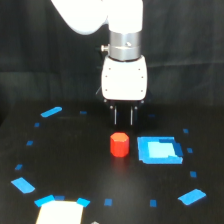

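A red block (119,146) stands upright on the dark table near the middle of the view. My gripper (123,119) is above and behind it, with its dark fingers pointing down. They look apart, with nothing showing between them, and a gap separates them from the block. To the right of the block lies a bright blue square (142,143) with a paler patch (161,150) on it.
A pale box-like object (60,213) is cut off by the bottom left edge. Flat blue strips (191,197) and small blue marks are scattered over the table. Open surface surrounds the block in front and to the left.
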